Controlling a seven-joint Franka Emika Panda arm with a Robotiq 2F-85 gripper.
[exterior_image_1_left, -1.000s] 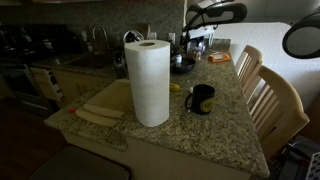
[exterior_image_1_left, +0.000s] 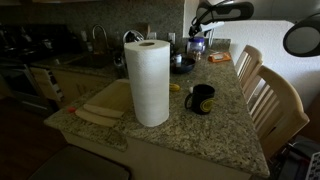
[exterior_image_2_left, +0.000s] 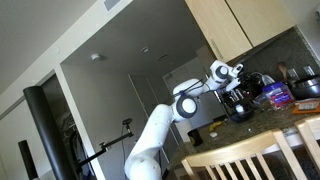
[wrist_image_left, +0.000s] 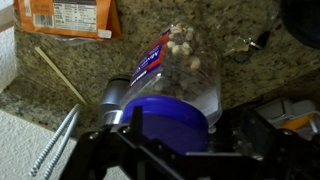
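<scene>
A clear jar (wrist_image_left: 188, 65) with a purple lid (wrist_image_left: 168, 122) and pale lumps inside fills the middle of the wrist view. In exterior view 1 the jar (exterior_image_1_left: 197, 45) stands at the counter's far end. My gripper is open, its dark fingers spread across the lid as the wrist camera sees it; whether they touch it cannot be told. From exterior view 1 the gripper (exterior_image_1_left: 196, 30) appears just above the jar, small and dark. Exterior view 2 has the gripper (exterior_image_2_left: 236, 76) near the jar (exterior_image_2_left: 277, 93).
An orange packet (wrist_image_left: 75, 17) lies near the jar, with a dark round pan (exterior_image_1_left: 182, 65) also close. Nearer are a black mug (exterior_image_1_left: 200, 99), a paper towel roll (exterior_image_1_left: 150, 85) and a cutting board (exterior_image_1_left: 112, 98). Chairs (exterior_image_1_left: 275, 108) line the counter's right side.
In exterior view 1 the arm and gripper have shifted right and slightly up at the far end of the counter. More of the jar shows below them. The nearby counter objects look unmoved.
</scene>
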